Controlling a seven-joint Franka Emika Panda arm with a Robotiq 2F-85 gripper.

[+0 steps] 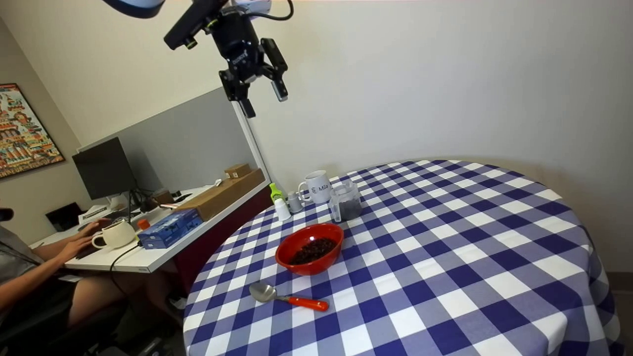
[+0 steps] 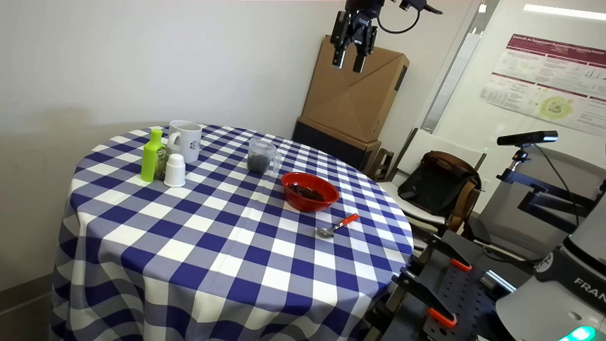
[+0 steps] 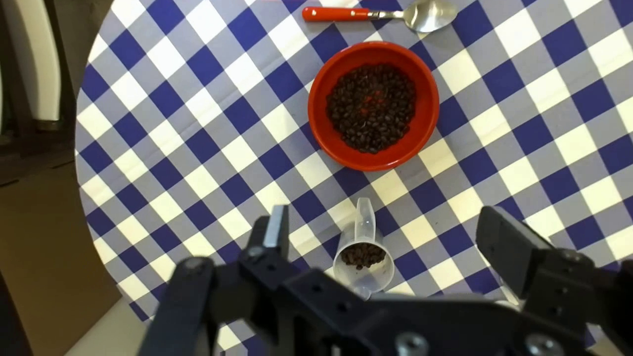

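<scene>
High over the table my gripper (image 1: 265, 107) stands open, with nothing between its fingers; it also shows in exterior view 2 (image 2: 348, 65). Dark coffee beans fill the bottom of a red bowl (image 3: 316, 112). A clear cup with a handle (image 3: 366, 219) holds more beans and stands on the cloth, lower down between my spread fingers in the wrist view. On the bowl's other side lies a spoon with an orange-red handle (image 3: 335, 14). None of these touches the gripper.
A white mug (image 2: 191, 142), a green bottle (image 2: 150, 159) and a white shaker (image 2: 174, 172) are grouped on the checkered tablecloth (image 2: 238, 236). A grey shaker (image 1: 294, 202) stands beside the white one. A wide stretch of table is bare. Cardboard boxes (image 2: 355, 91) are stacked beyond it.
</scene>
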